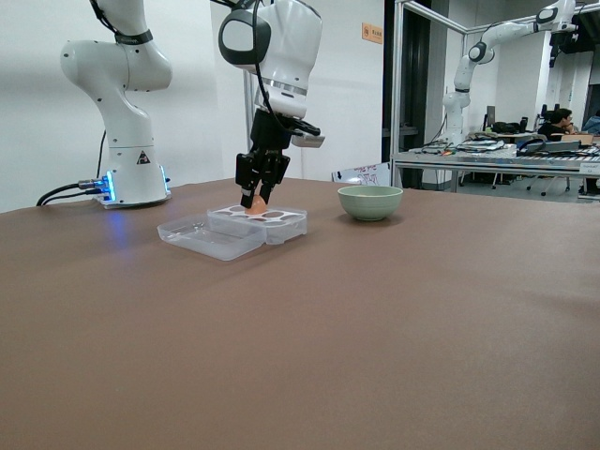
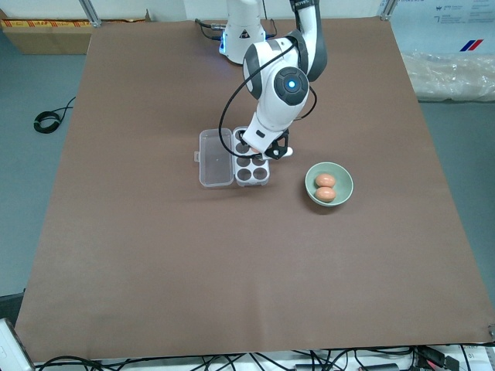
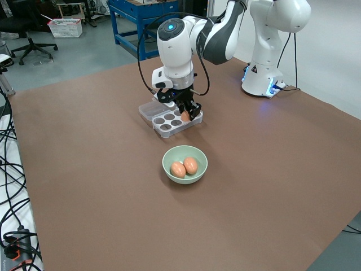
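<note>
My black gripper (image 1: 255, 192) points down over the egg tray (image 3: 166, 127), a clear plastic box with round holes whose lid (image 2: 216, 158) lies open beside it. An egg (image 1: 260, 206) is at the gripper's fingertips at one of the holes; whether the fingers grip it I cannot tell. A green bowl (image 3: 172, 154) stands apart from the tray, holding two brown eggs (image 3: 190, 165). In the left view my wrist hides the fingers and part of the tray.
The brown table (image 2: 247, 278) is clear across its front. The white robot base (image 1: 131, 178) stands behind the tray. Cables lie along the table's outer edge.
</note>
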